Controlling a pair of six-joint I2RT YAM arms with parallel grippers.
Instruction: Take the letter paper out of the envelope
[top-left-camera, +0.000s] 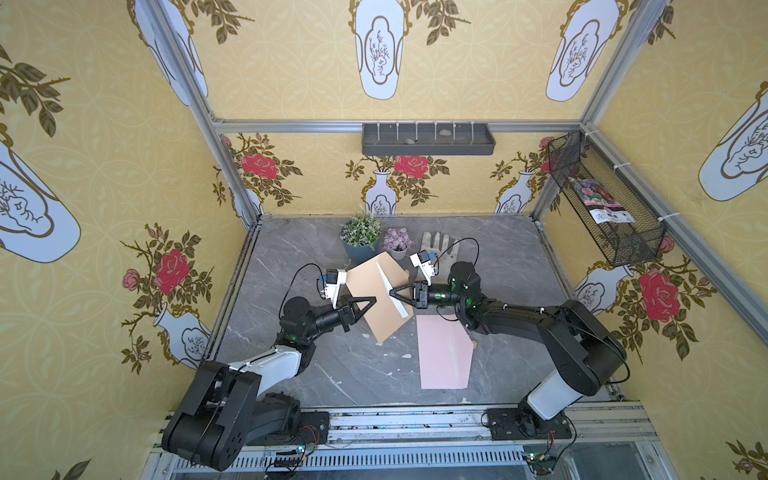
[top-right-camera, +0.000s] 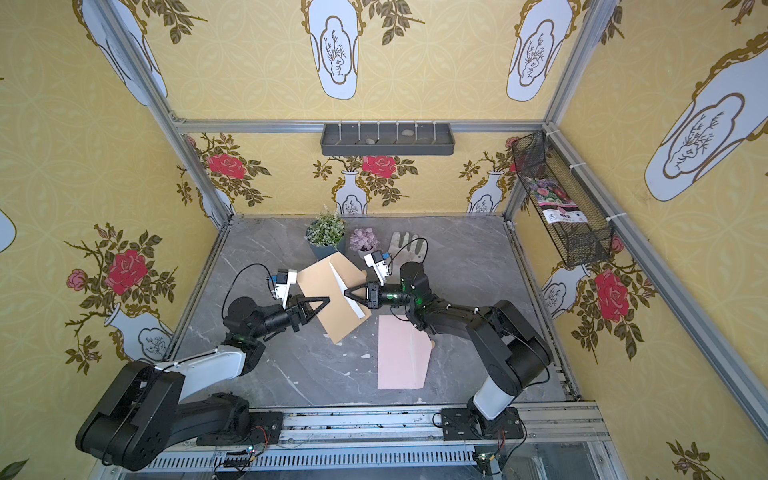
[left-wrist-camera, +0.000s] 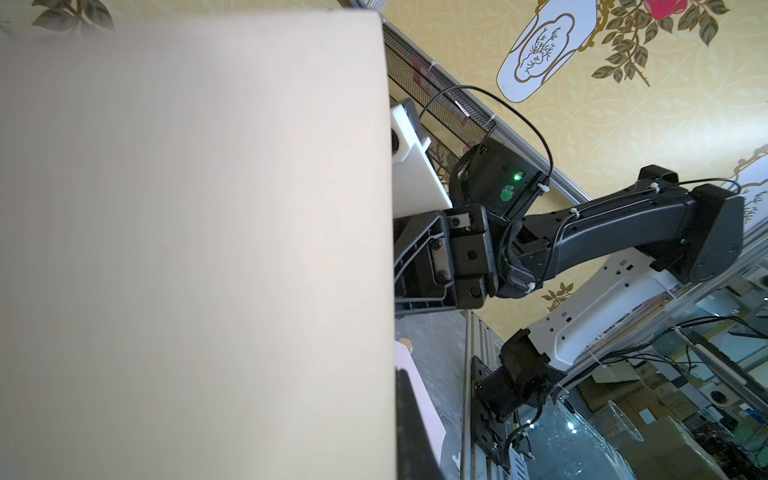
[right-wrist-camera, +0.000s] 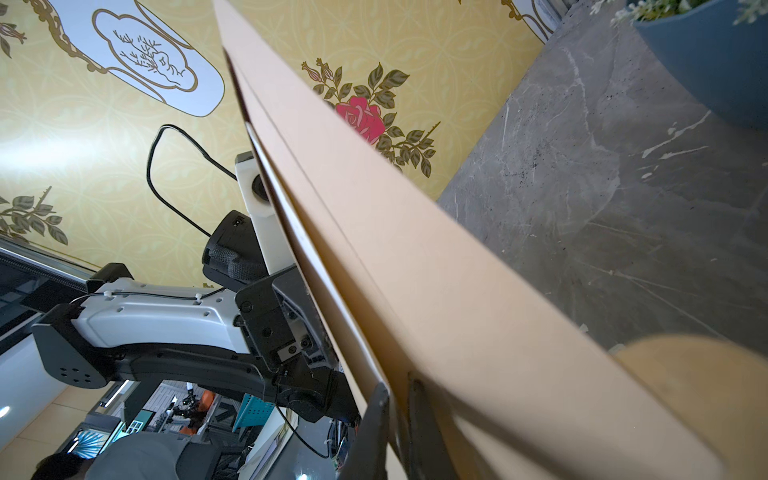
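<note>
The tan envelope is held up at a tilt between the two arms. At its left side my left gripper is shut on it; in the left wrist view the envelope hides most of the fingers. A white strip of letter paper shows at the envelope's mouth. In the right wrist view, the paper's edge lies inside the mouth, between envelope wall and flap. My right gripper reaches into the mouth, its fingers slightly apart; the paper's edge runs to the left fingertip.
A pink sheet lies on the grey table in front of the right arm. Behind the envelope stand a blue-potted plant and a small purple plant, with a glove beside them. The table's left front is clear.
</note>
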